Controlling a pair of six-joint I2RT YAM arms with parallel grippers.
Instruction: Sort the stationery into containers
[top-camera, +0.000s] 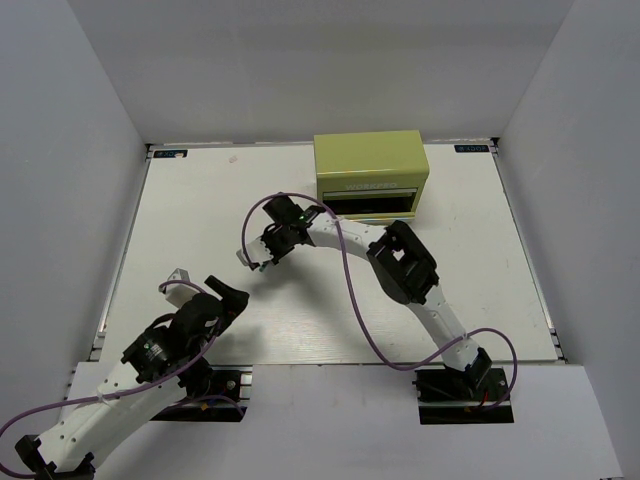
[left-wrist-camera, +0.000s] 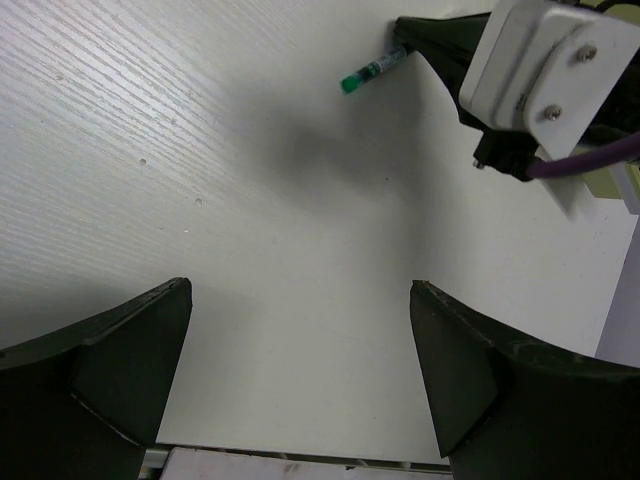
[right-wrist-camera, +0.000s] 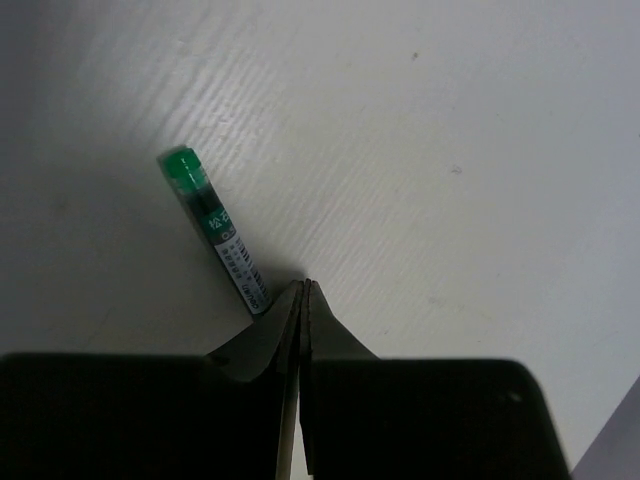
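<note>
A pen with a green end cap and a white barcode label lies on the white table; it shows in the right wrist view as the pen (right-wrist-camera: 236, 258). My right gripper is shut, its fingertips pressed together just beside the pen's label, with no part of the pen visible between them. The pen's other end is hidden behind the fingers. From the left wrist view, the green end of the pen (left-wrist-camera: 374, 74) pokes out from under the right gripper's dark finger. My left gripper stands wide open over bare table, empty.
At the back of the table is an olive-green WORKPRO box (top-camera: 371, 163) with a dark open front. The right forearm (top-camera: 405, 265) spans the table's middle. Free table (top-camera: 470, 230) lies to the right and at the back left.
</note>
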